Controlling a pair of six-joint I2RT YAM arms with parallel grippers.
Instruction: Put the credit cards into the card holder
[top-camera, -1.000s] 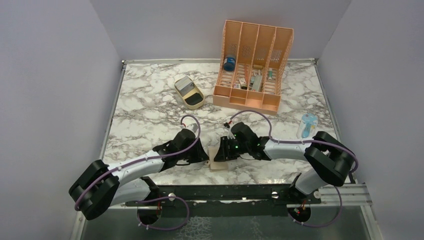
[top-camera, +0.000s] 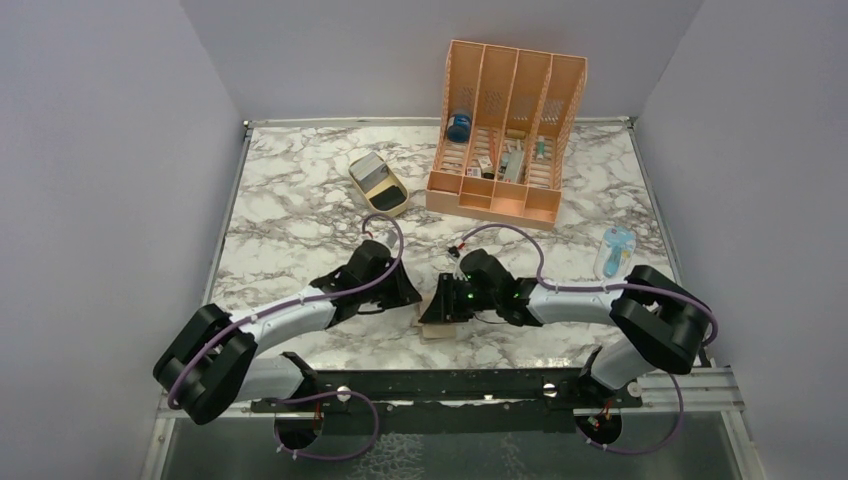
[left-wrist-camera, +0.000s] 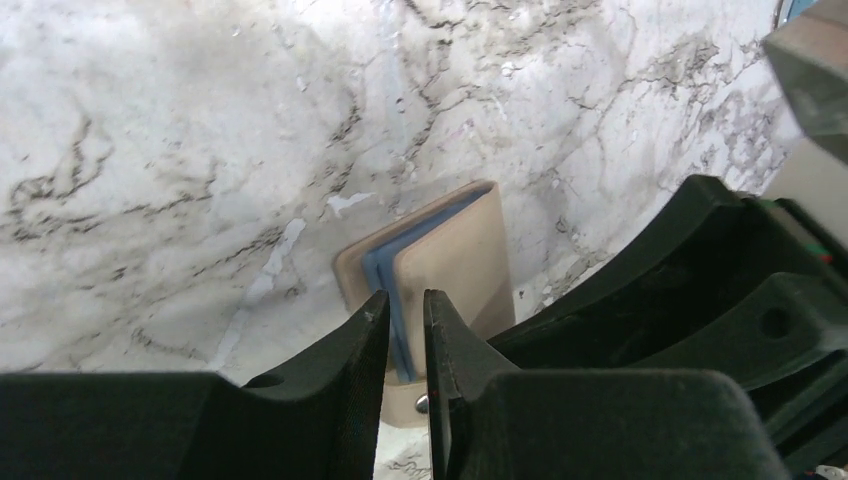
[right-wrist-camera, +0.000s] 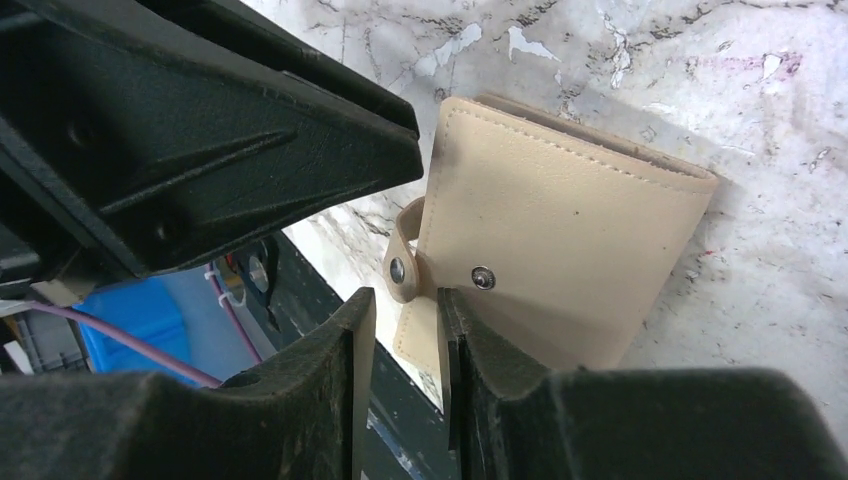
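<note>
A beige leather card holder with stitched edges and a snap strap lies on the marble table between the two grippers; the left wrist view shows a blue inner layer along its open edge (left-wrist-camera: 380, 270). My left gripper hangs just beside and over it, its fingertips close together with a narrow gap. My right gripper is at the holder, one fingertip against its face, a gap between the fingers. I see no separate card in either gripper.
A peach organiser (top-camera: 495, 200) with small items stands at the back. A two-part tin (top-camera: 380, 185) lies left of it, and a blue-and-white package (top-camera: 615, 255) at the right. The back left of the table is clear.
My left gripper and arm have moved up in the top view, slightly away from the front edge. The right gripper has shifted only slightly.
</note>
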